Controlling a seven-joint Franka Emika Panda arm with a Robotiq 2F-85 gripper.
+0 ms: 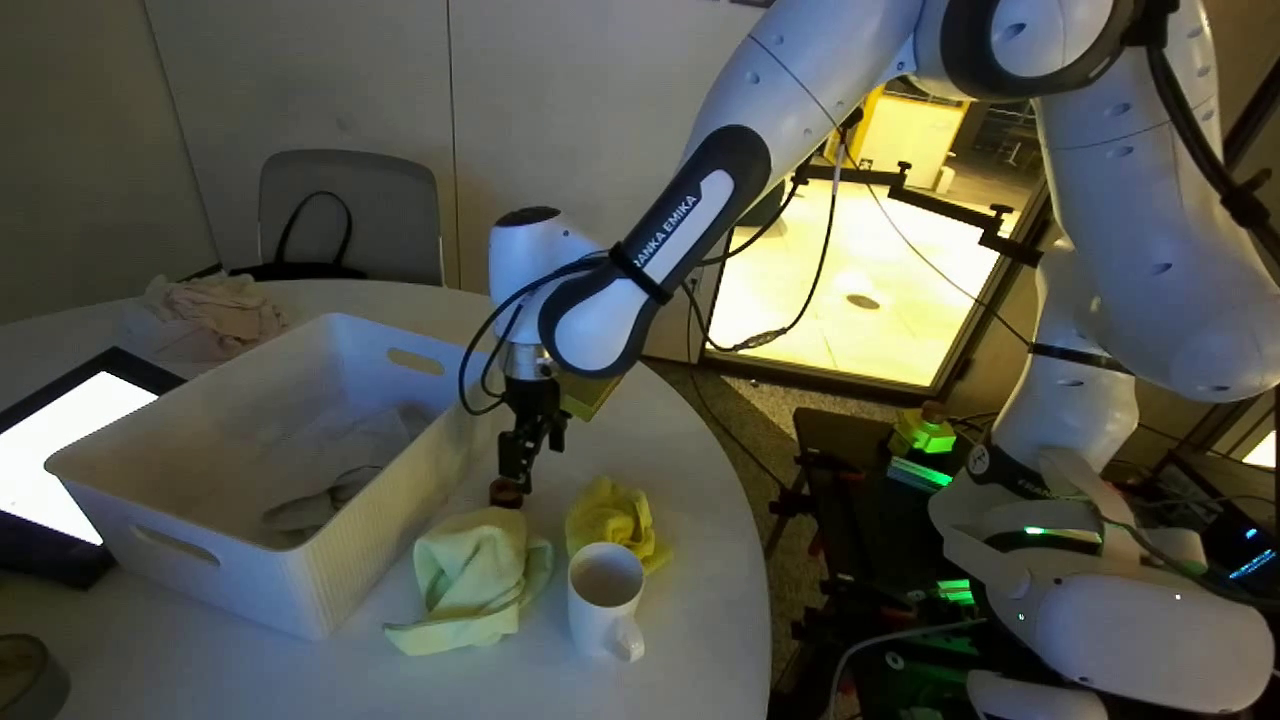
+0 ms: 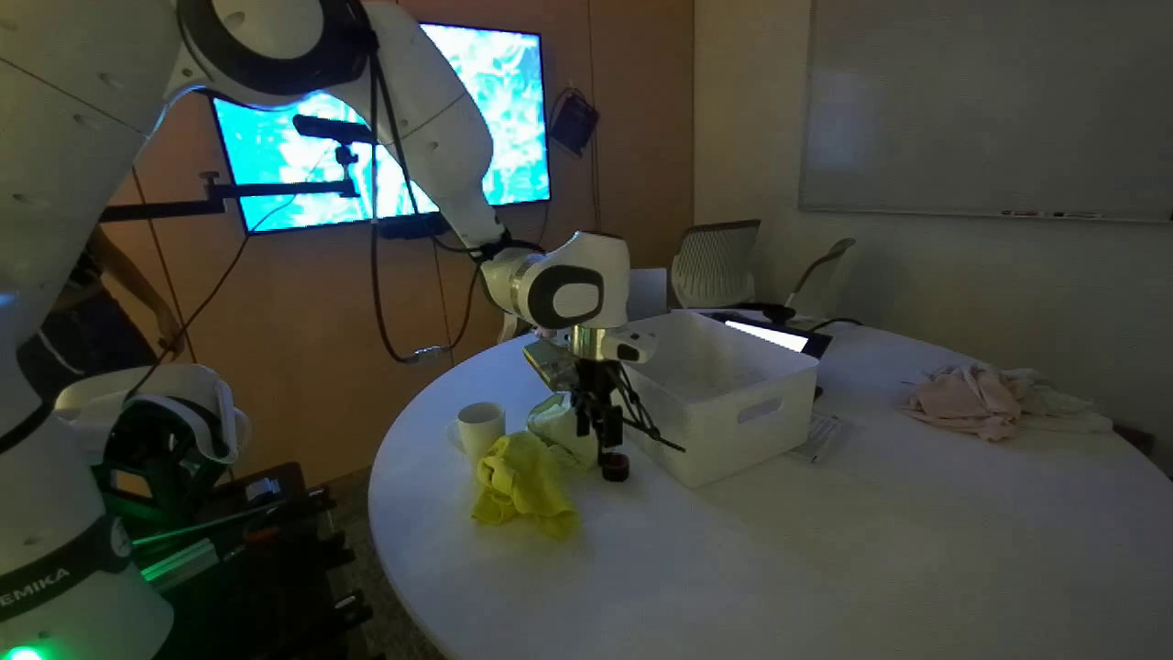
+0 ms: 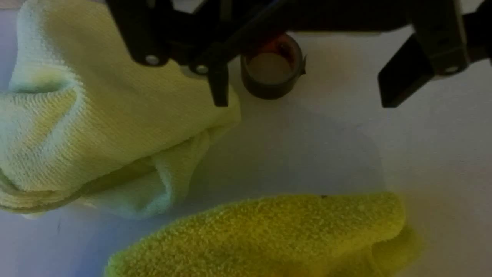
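Note:
My gripper is open, its two fingers well apart and nothing held between them. Low over the table, it hangs close above a small dark tape roll (image 3: 272, 69), which lies flat and shows nearer the left finger in the wrist view. Against the roll's near side in exterior view 1 rests a crumpled pale green cloth (image 1: 474, 570). A brighter yellow cloth (image 1: 609, 518) lies to the right, with a white mug (image 1: 600, 600) standing upright just in front of it. In exterior view 2 the roll (image 2: 615, 467) sits just below the fingertips.
Close beside the gripper stands a large white bin (image 1: 330, 576) with a grey item and pale cloth inside. A lit screen (image 1: 72, 444) and pinkish cloth (image 1: 222, 310) lie beyond it. The tabletop (image 2: 836, 561) is bare across the front in exterior view 2.

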